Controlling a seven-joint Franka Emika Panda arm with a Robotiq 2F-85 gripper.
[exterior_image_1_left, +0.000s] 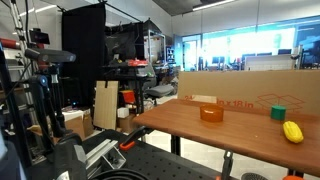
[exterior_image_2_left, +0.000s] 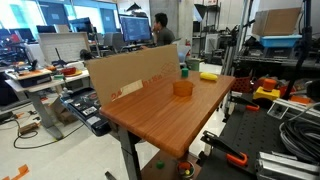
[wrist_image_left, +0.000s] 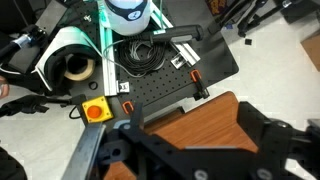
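An orange bowl (exterior_image_1_left: 211, 114) rests on the brown wooden table (exterior_image_1_left: 180, 122); exterior view 2 shows the same bowl (exterior_image_2_left: 183, 89) near the table's middle. Farther along stand a small green cup (exterior_image_1_left: 279, 112) and a yellow, rounded oblong object (exterior_image_1_left: 292, 132), both apart from the bowl. The wrist view looks down past my gripper, whose dark fingers are spread wide open with nothing between them. Below them lies only a bare part of the tabletop (wrist_image_left: 205, 125). Neither the bowl, the cup nor the yellow object appears in the wrist view.
A cardboard panel (exterior_image_1_left: 235, 88) stands along the table's far side. Beside the table is the dark robot base plate (wrist_image_left: 165, 88) with coiled cable (wrist_image_left: 145, 55) and a yellow box with a red button (wrist_image_left: 95, 112). Much of the near tabletop is clear.
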